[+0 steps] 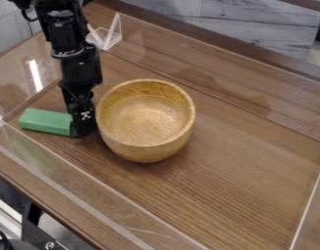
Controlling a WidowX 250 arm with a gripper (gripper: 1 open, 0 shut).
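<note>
A black robot arm reaches down from the top left, its gripper (pixel 81 119) low at the right end of a green block (pixel 46 123), beside the left wall of a tan bowl (pixel 145 117). Whether the fingers are around the block, and how far apart they stand, is hard to make out against the dark shapes.
The wooden table (pixel 234 176) is clear to the right and front. A small clear object stands behind the arm at the upper left. A dark cable shows at the bottom left corner.
</note>
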